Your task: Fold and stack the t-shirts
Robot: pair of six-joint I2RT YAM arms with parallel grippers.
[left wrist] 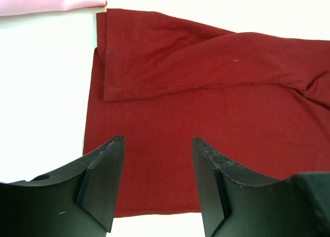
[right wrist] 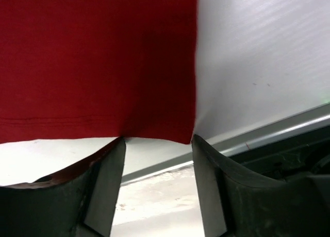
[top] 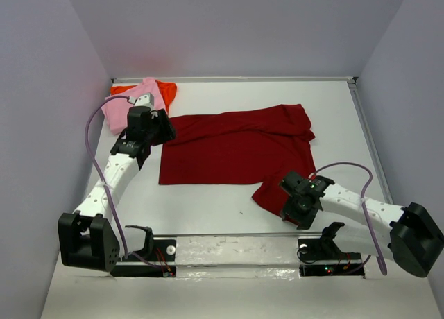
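A dark red t-shirt [top: 229, 159] lies spread on the white table, its upper band folded over, as the left wrist view [left wrist: 154, 144] also shows. My left gripper [top: 164, 128] hangs open above its left end, fingers apart with nothing between them. My right gripper [top: 297, 211] is down at the near right corner of the shirt. In the right wrist view its part-open fingertips [right wrist: 202, 147] are at the hem [right wrist: 129, 118], one either side of the corner; whether they grip the cloth is not clear.
Pink [top: 121, 111] and orange [top: 166, 90] folded cloths are stacked at the back left. Bare white table [top: 208, 211] shows along the front and right. A metal rail edges the table close to my right gripper.
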